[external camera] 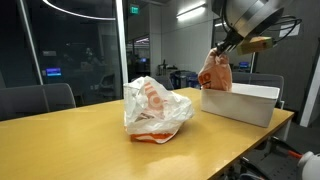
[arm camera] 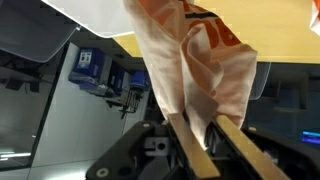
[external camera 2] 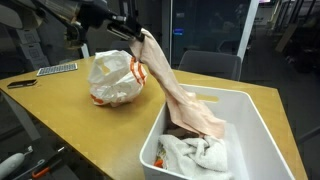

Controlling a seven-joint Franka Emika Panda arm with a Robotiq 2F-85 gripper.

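Observation:
A peach-pink cloth point(external camera 2: 187, 98) hangs from my gripper point(external camera 2: 141, 42), which is shut on its upper end. In exterior view 1 the gripper point(external camera: 217, 52) is above the left end of the white box point(external camera: 240, 105), with the cloth point(external camera: 214, 74) hanging at that end. Exterior view 2 has the cloth slanting down over the box wall point(external camera 2: 252, 98), its lower end inside. From the wrist, the cloth point(arm camera: 190, 60) spreads out beyond the fingers, showing a patch of orange-red marking. A white cloth point(external camera 2: 195, 155) lies in the box.
A white plastic bag with red print point(external camera: 155, 108) sits on the wooden table point(external camera: 60, 140), left of the box. A keyboard point(external camera 2: 57, 69) and a dark object point(external camera 2: 22, 84) lie farther off. The table's left part is clear.

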